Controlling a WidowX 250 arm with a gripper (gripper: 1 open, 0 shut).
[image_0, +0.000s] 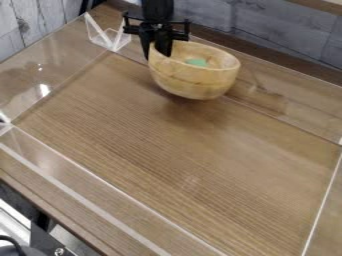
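My black gripper is at the top centre, shut on the back-left rim of a pale wooden bowl. The bowl sits tilted at the back of the wooden table, and a small green object shows inside it. The fingertips are small and partly merged with the rim.
The wooden table is clear across the front and middle. Clear tape or plastic lies at the back left, near the table's edge. The back edge runs behind the bowl, with a dark area beyond.
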